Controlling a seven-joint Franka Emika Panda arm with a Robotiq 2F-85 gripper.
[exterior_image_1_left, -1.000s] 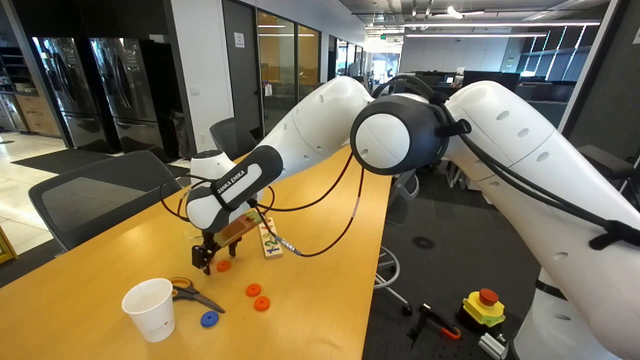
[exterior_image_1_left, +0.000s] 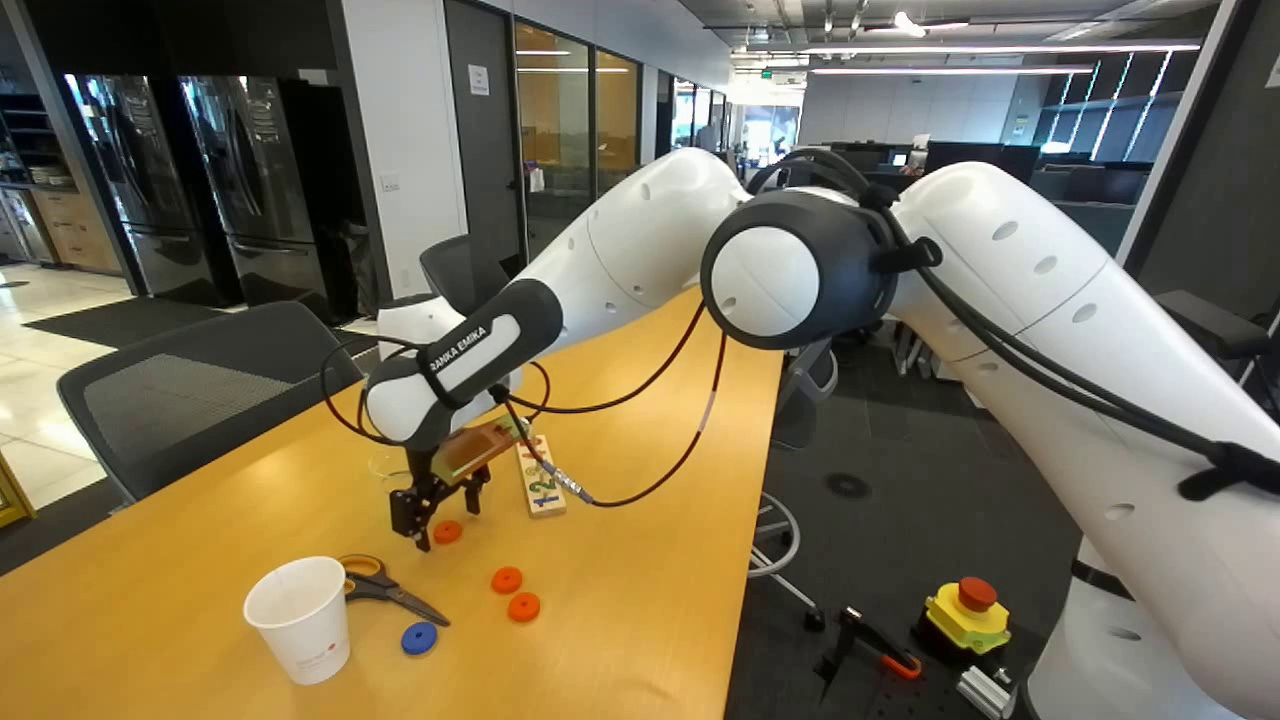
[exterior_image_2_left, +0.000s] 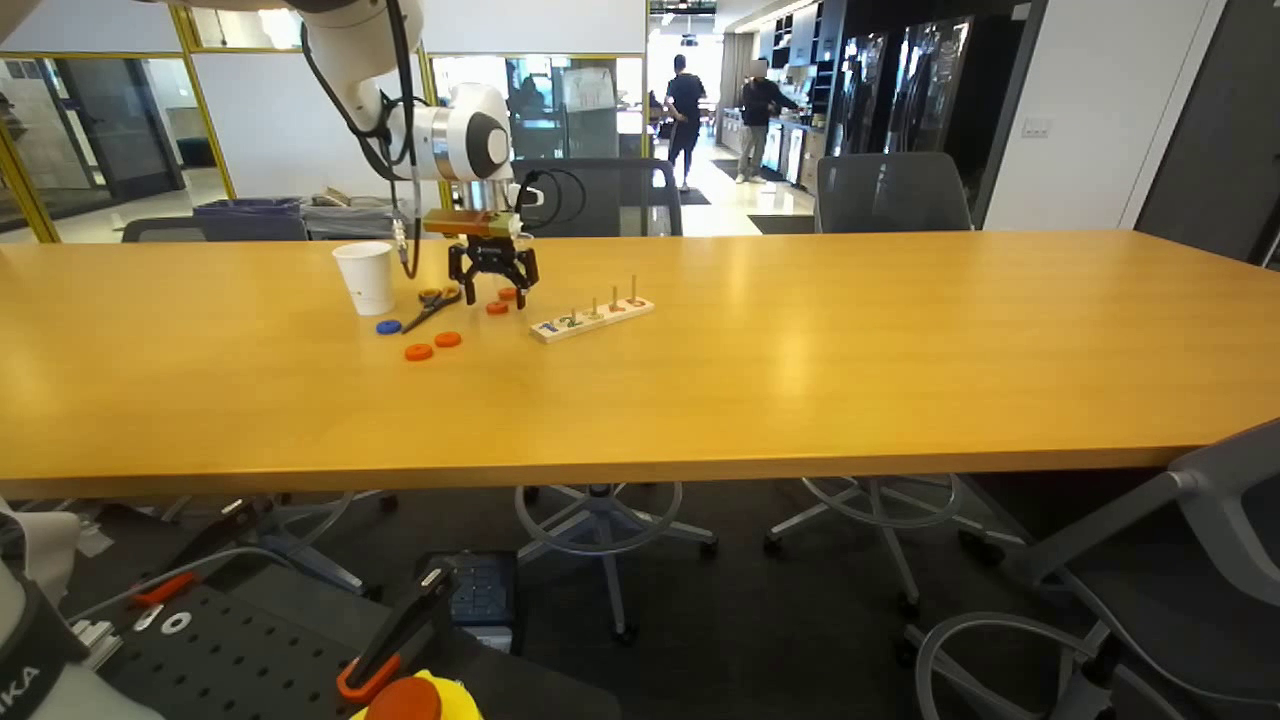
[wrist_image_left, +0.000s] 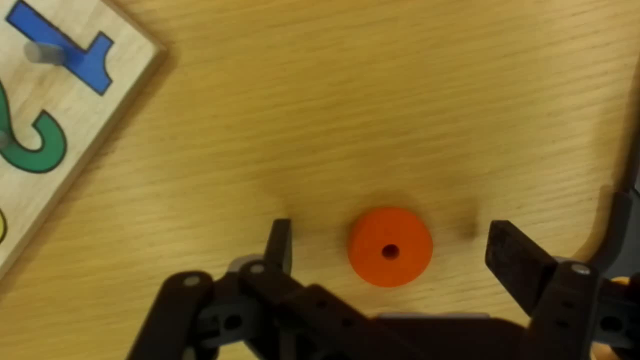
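My gripper stands open, fingers pointing down at the table. An orange disc (wrist_image_left: 390, 246) with a small centre hole lies flat between the two fingertips in the wrist view, touching neither. That same disc (exterior_image_1_left: 447, 532) shows beside the gripper in exterior view 1. A wooden peg board (exterior_image_2_left: 594, 319) with coloured numbers and upright pegs lies near the gripper; its corner with the blue 1 fills the wrist view's upper left. No discs show on the pegs.
Two orange discs (exterior_image_1_left: 506, 580) lie nearer the robot's side. Exterior view 2 shows another orange disc (exterior_image_2_left: 509, 293) behind the gripper. A blue disc (exterior_image_1_left: 419, 638), dark scissors (exterior_image_1_left: 381, 587) and a white cup (exterior_image_1_left: 300, 620) stand close by. The table's right half in exterior view 2 is clear.
My gripper has shifted slightly to the right in exterior view 1, with its fingers now more evenly around the orange disc. The objects on the table have not moved.
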